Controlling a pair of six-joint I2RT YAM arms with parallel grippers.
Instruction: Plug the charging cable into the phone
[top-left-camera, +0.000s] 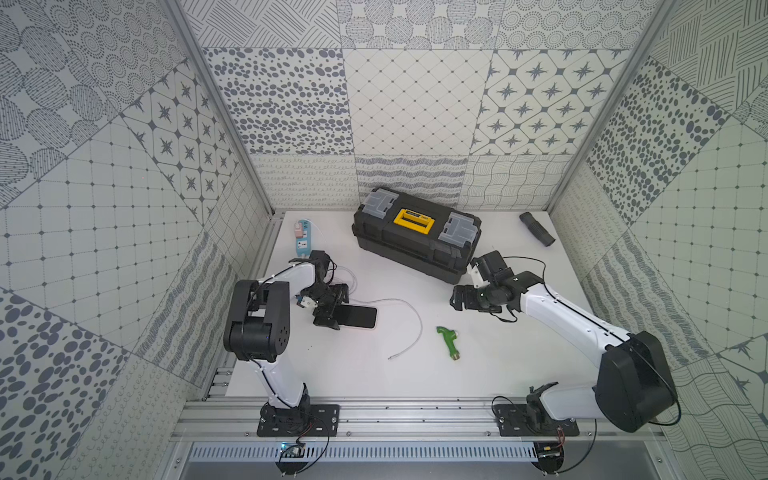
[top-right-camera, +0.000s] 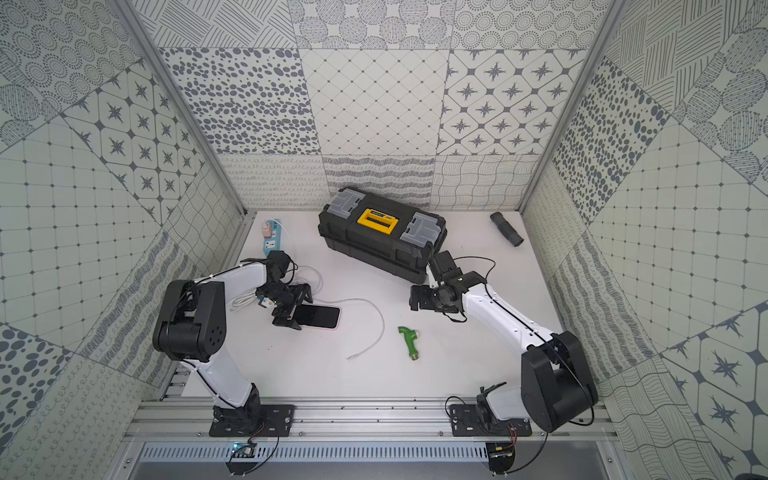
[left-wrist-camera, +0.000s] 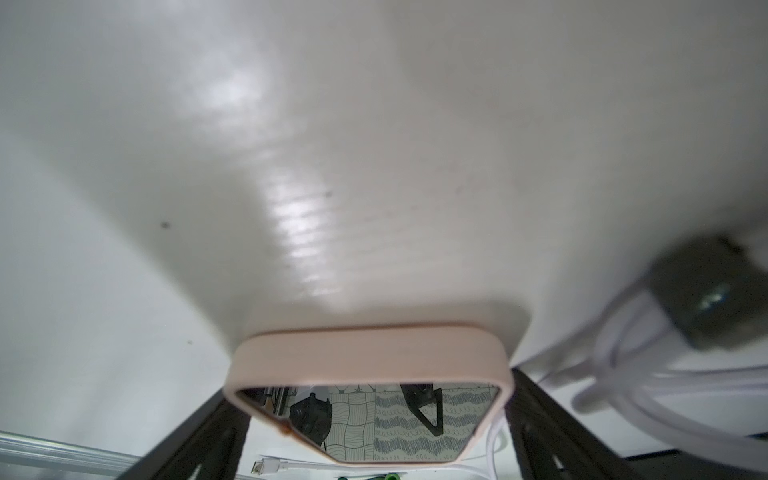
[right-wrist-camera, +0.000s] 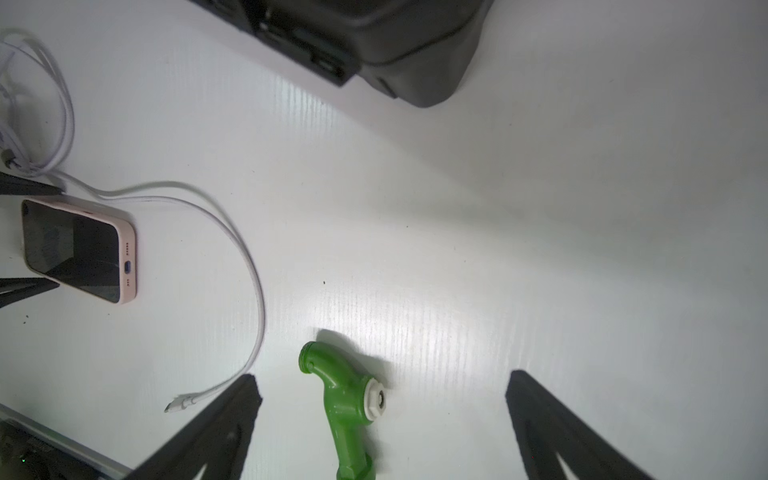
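Observation:
The black-screened phone (top-left-camera: 357, 317) in a pinkish case lies flat on the table, its charging port (right-wrist-camera: 127, 267) facing the right arm. My left gripper is open at the phone's far end, its fingertips (right-wrist-camera: 36, 286) on either side of the case in the right wrist view. The white charging cable (right-wrist-camera: 254, 276) curves over the table, and its bare plug (right-wrist-camera: 182, 401) lies apart from the phone near the front. My right gripper stands open with nothing between its fingers, right of the cable.
A green nozzle-like tool (top-left-camera: 449, 342) lies between the cable and the right side. The black toolbox (top-left-camera: 416, 240) fills the back middle. A blue power strip (top-left-camera: 303, 238) is at back left, a dark cylinder (top-left-camera: 537, 229) at back right. The front right is clear.

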